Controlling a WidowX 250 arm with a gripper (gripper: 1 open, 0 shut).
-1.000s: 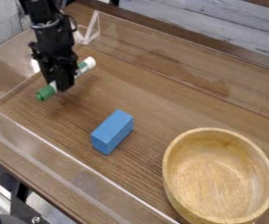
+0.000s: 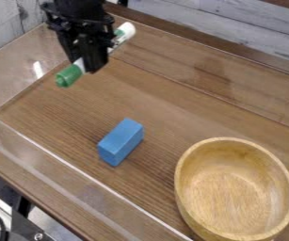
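My gripper (image 2: 94,58), dark and at the upper left of the camera view, is raised over the table, shut on a white and green cylindrical object (image 2: 69,75), whose green end sticks out to the lower left and white end to the upper right. The gripper hides the object's middle. A blue block (image 2: 119,142) lies on the wooden table near the centre. A round cream bowl (image 2: 234,188) sits at the lower right.
The table's middle and right back (image 2: 210,80) are otherwise bare wood. A clear wall or edge runs along the left and front, with dark cables at the bottom left.
The gripper has risen and moved right, toward the camera's top edge, carrying the white and green object with it. The blue block and bowl are unmoved.
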